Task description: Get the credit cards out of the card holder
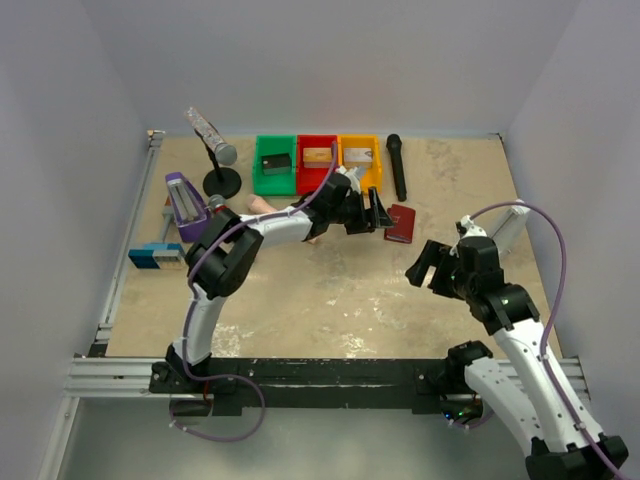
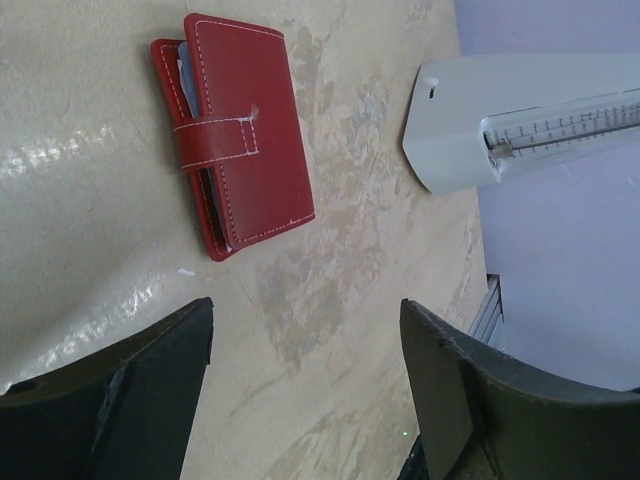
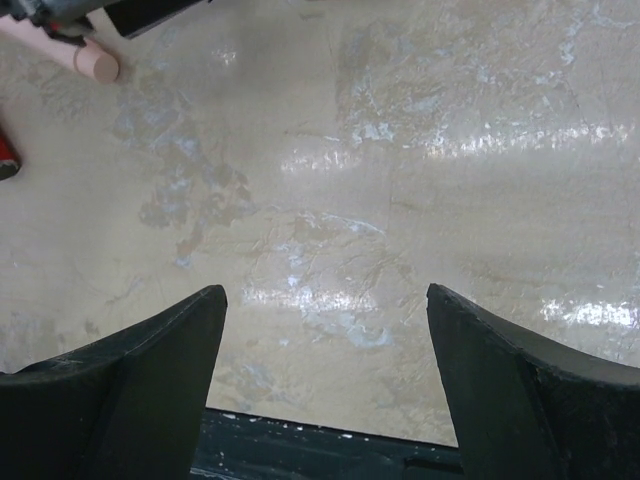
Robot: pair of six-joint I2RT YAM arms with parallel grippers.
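Observation:
The dark red card holder (image 1: 400,225) lies on the table right of centre, its strap (image 2: 216,142) across one edge in the left wrist view. A grey-blue sliver between its covers hints at cards inside. Just left of the holder in the top view is my left gripper (image 1: 378,212), its fingers apart with nothing between them. In the left wrist view the holder lies beyond the fingertips, untouched. My right gripper (image 1: 428,266) stands open and empty, in front of the holder and to its right.
Green (image 1: 275,186), red (image 1: 317,185) and yellow (image 1: 360,184) bins line the back. A black microphone (image 1: 396,168) lies behind the holder. A white device (image 1: 510,228) stands at the right edge. The table's front middle is bare.

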